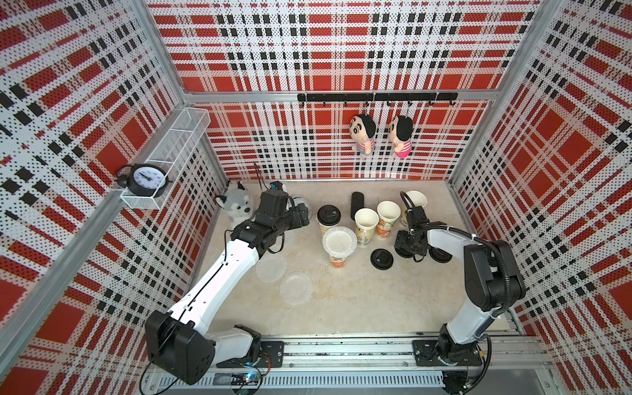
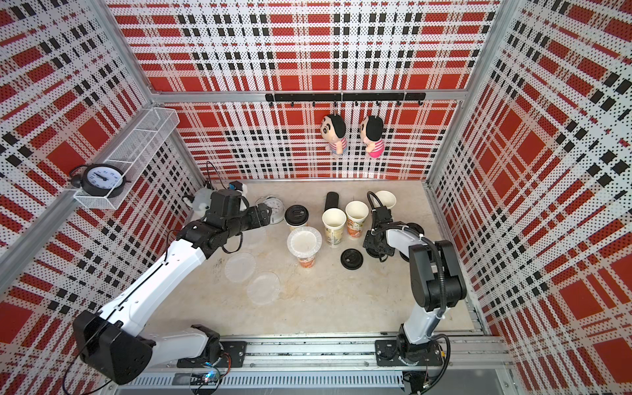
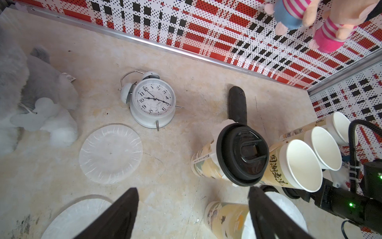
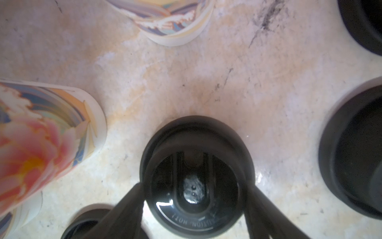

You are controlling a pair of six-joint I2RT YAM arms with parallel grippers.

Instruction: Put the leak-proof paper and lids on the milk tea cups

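Note:
In the centre a cup (image 1: pixel 339 256) has white paper (image 1: pixel 339 239) over its top; left of it lie translucent paper discs (image 3: pixel 110 153). Behind, one cup wears a black lid (image 3: pixel 244 153), and open cups (image 2: pixel 334 230) stand to the right. My left gripper hangs open above the table, left of the cups, holding nothing. My right gripper is low over a black lid (image 4: pixel 195 131), fingers part open at either side of it; whether they touch it I cannot tell.
More black lids (image 4: pixel 354 151) lie around my right gripper. A grey plush dog (image 3: pixel 47 103) and white alarm clock (image 3: pixel 152 101) stand at the back left. The front of the table (image 1: pixel 362 302) is clear.

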